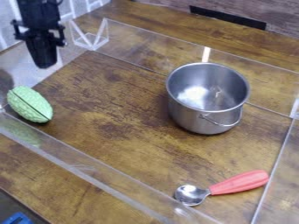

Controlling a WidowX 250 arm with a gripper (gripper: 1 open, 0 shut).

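The black gripper (45, 54) hangs in the upper left of the camera view, above the green oblong object (28, 103) and apart from it. Its fingertips are blurred, with nothing visible between them; it looks shut. The green object lies by the left wall of the enclosure. A steel pot (208, 98) with a wire handle stands right of centre. A scoop with a red handle (237, 183) lies at the lower right.
Clear plastic walls border the wooden surface (122, 140) on several sides. The middle of the surface is bare. A small blue object (14, 217) shows at the bottom left corner.
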